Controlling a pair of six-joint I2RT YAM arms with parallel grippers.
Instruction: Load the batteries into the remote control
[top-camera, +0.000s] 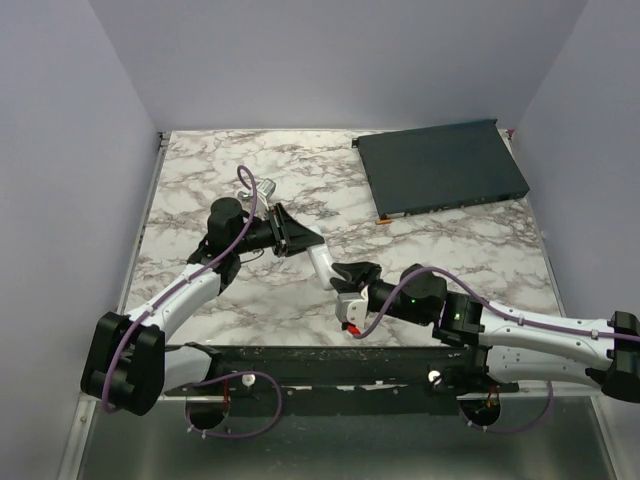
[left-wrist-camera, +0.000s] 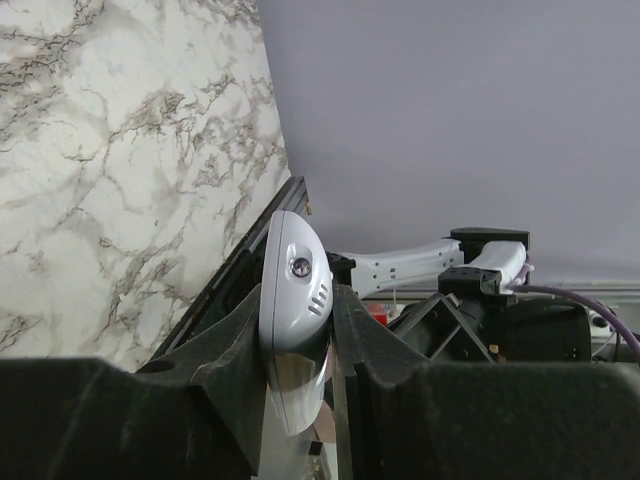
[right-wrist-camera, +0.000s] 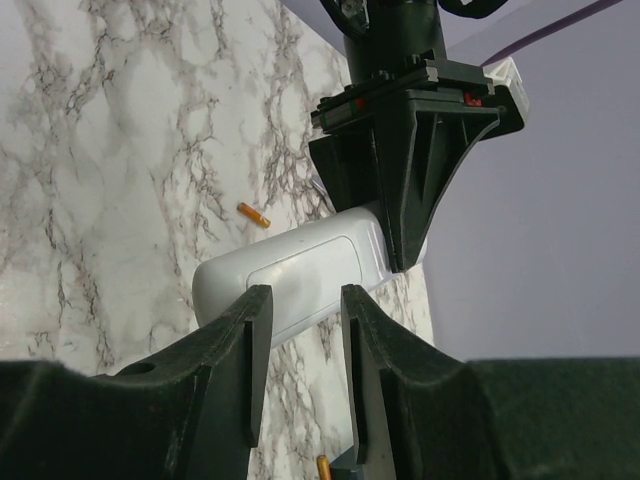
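Note:
A white remote control (top-camera: 322, 264) hangs tilted above the table, with my left gripper (top-camera: 305, 244) shut on its upper end. In the left wrist view one end of the remote (left-wrist-camera: 298, 300) stands up between the dark fingers. My right gripper (top-camera: 345, 277) is at the lower end of the remote. Its fingertips (right-wrist-camera: 260, 300) look parted in the right wrist view, one overlapping the remote's edge (right-wrist-camera: 300, 265); whether they grip anything cannot be made out. On the table lies an orange battery (top-camera: 384, 222) by the corner of a black box.
The large black box (top-camera: 440, 168) takes up the back right of the marble table. A small metallic item (top-camera: 265, 188) lies behind the left gripper. Grey walls close in the sides and back. Open tabletop lies at the back left.

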